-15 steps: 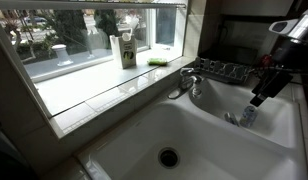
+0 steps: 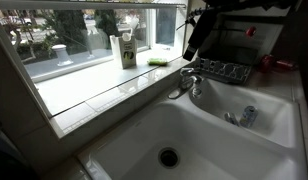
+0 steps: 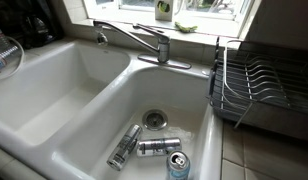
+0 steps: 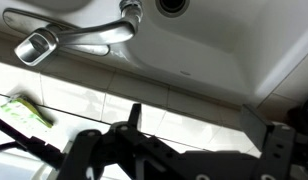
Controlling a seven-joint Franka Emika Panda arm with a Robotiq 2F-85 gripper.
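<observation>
My gripper is open in the wrist view, its dark fingers spread wide with nothing between them. Below it lie the tiled ledge, the sink edge and the chrome faucet (image 4: 119, 32). Two silver cans (image 3: 125, 146) (image 3: 159, 147) lie in the right basin in exterior view 2, and a light blue can (image 3: 178, 166) with a silver top stands in front of them. From exterior view 1, cans (image 2: 248, 116) show in the far basin, well apart from the dark arm (image 2: 202, 32) at the top.
A dish rack (image 3: 264, 80) stands right of the basin. On the window sill are a light carton (image 2: 124, 50) and a green packet (image 2: 158, 62). The near basin (image 2: 209, 150) is empty around its drain. The faucet rises between ledge and basins.
The arm has risen from above the cans and swung back and left, past the dish rack toward the window side. The cans appear unmoved.
</observation>
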